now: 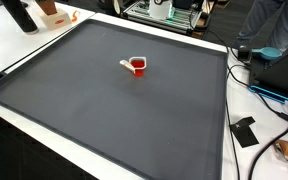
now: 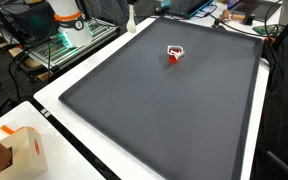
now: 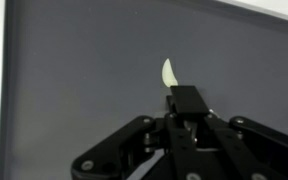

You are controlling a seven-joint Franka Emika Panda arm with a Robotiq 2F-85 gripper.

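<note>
My gripper is shut, with a pale, curved, pointed piece (image 3: pixel 168 73) sticking out past its fingertips. In exterior view 2 a pale piece (image 2: pixel 132 20) hangs at the top, below a dark part of the arm, near the mat's far left edge. On the dark grey mat (image 1: pixel 114 115) sits a small red cup with a white rim (image 1: pixel 138 66). Beside it lies a short cream piece (image 1: pixel 127 67) in exterior view 1. From exterior view 2 the red and white cup (image 2: pixel 174 54) stands toward the mat's far side. The fingers' grip on the pale piece is mostly hidden.
White table (image 1: pixel 4 80) borders the mat. A small black patch (image 1: pixel 244 131) and dark cables lie to the right in exterior view 1. An orange and white robot part (image 2: pixel 72 25) stands at the left in exterior view 2. Most of the mat is bare.
</note>
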